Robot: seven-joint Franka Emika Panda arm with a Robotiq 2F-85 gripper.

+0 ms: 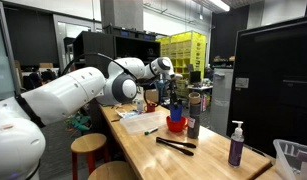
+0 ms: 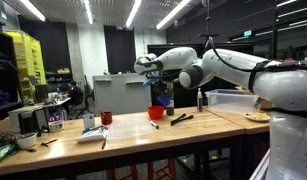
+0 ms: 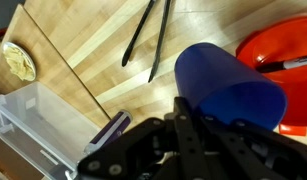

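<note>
My gripper is shut on a blue cup, apparently by its rim. In exterior view 1 the cup overlaps the red bowl on the wooden table, hiding part of it. The same cup appears up and to the right of the bowl in exterior view 2. From the wrist, the cup extends away from the dark fingers, beside and partly covering the bowl. Something dark lies in the bowl. Whether the cup touches the bowl is hard to tell.
A pair of dark tongs lies on the table in front of the bowl. A dark canister stands right beside the bowl, and a purple pump bottle is farther right. A clear bin sits at the right edge.
</note>
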